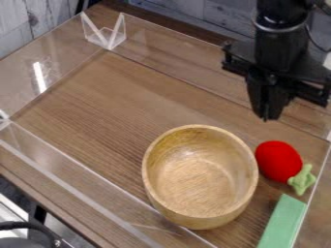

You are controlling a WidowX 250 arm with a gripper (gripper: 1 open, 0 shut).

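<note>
My black gripper (272, 97) hangs at the upper right of the camera view, its fingertips pointing down above and behind a red round object (277, 159) with a green part. Whether it is open or shut is hard to tell from this angle. A large wooden bowl (196, 174) sits at the lower centre, left of the red object. A green rectangular object (282, 227) lies at the bottom right.
The wooden table (91, 116) is clear at the left and middle. A clear plastic item (106, 31) stands at the back left. Dark cables run at the lower left corner.
</note>
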